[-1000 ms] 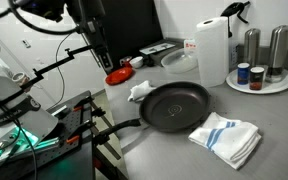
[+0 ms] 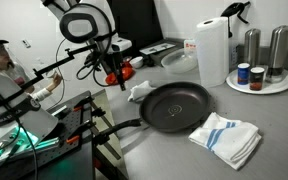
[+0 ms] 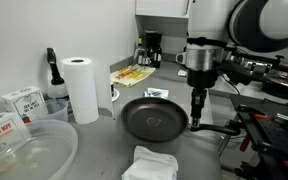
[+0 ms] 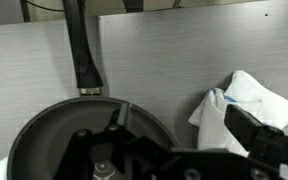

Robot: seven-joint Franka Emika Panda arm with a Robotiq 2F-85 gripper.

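A black frying pan lies on the grey counter, its long handle reaching out toward the counter's edge. Beside it is a crumpled white cloth, which also shows in the wrist view as white fabric and at the bottom of exterior view 2 as a cloth. A folded white towel with blue stripes lies on the pan's other side. My gripper is open and above the counter, over the area between pan and crumpled cloth in the wrist view. No object shows between its fingers.
A paper towel roll, a clear plastic bowl and a red bowl stand behind. Shakers and jars occupy a white tray. Bare counter shows in front of the pan.
My arm has come down and its hand now sits lower, nearer the crumpled cloth. The pan, cloth and striped towel have stayed put.
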